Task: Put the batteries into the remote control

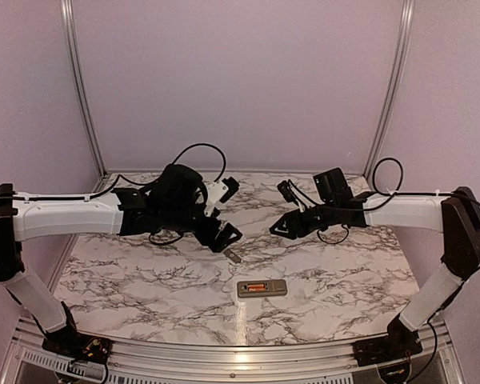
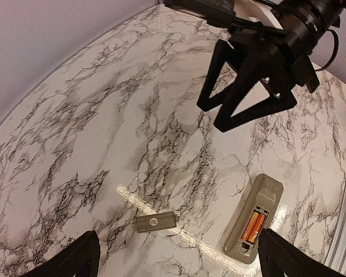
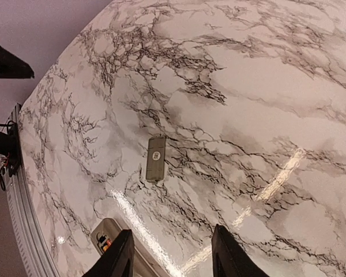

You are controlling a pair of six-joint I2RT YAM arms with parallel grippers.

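Note:
The remote control [image 1: 277, 287] lies flat near the front centre, its compartment holding orange-and-black batteries; in the right wrist view it shows at bottom left [image 3: 144, 262]. Its detached cover lies flat behind it, also central in the right wrist view [image 3: 155, 164]. My left gripper [image 1: 220, 238] is open above the table beside the cover, empty; its fingers are dark at the bottom of its wrist view. My right gripper [image 1: 285, 226] hangs open and empty right of it, behind the remote.
The marble table [image 1: 128, 288] is otherwise mostly clear. Metal rails [image 1: 240, 352] run along the front edge, and pale walls stand at the back and sides.

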